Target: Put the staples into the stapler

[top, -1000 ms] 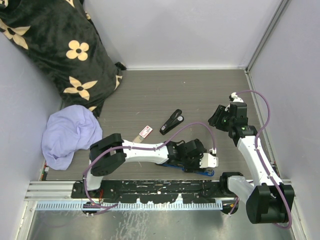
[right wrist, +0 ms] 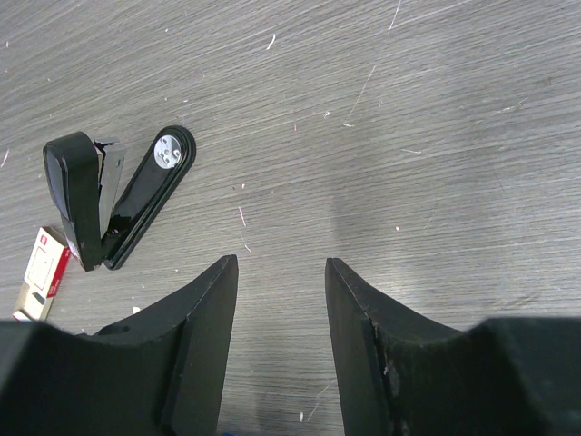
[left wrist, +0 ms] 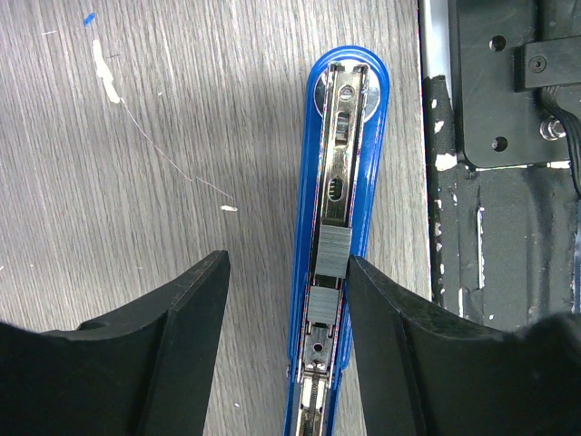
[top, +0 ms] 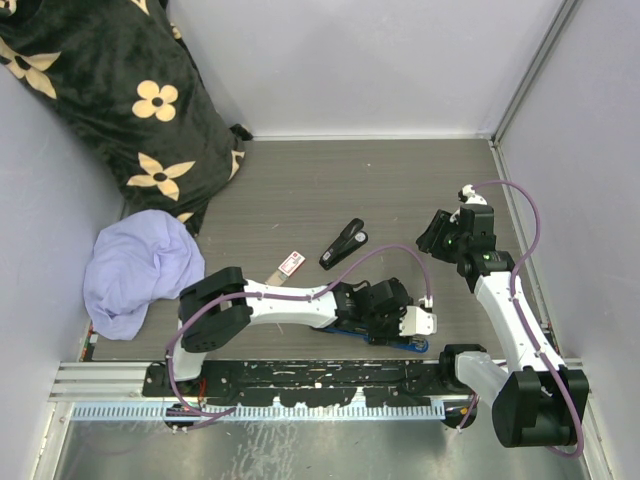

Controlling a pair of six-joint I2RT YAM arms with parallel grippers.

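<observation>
In the left wrist view a blue stapler (left wrist: pixel 375 182) lies opened out flat, its metal channel facing up. Two short grey blocks of staples, a staple strip (left wrist: pixel 333 252) and a second strip (left wrist: pixel 322 306), sit in line in that channel with a slight gap between them. My left gripper is open above it, one fingertip left of the stapler and the other over its right edge; nothing is held. From the top, the left arm covers most of the stapler. My right gripper stands open over bare table, empty.
A black stapler (top: pixel 344 244) stands mid-table, with a small red-and-white box (top: pixel 291 263) to its left. A lilac cloth (top: pixel 145 270) and a dark flowered cushion (top: pixel 130 110) fill the left side. The back of the table is clear.
</observation>
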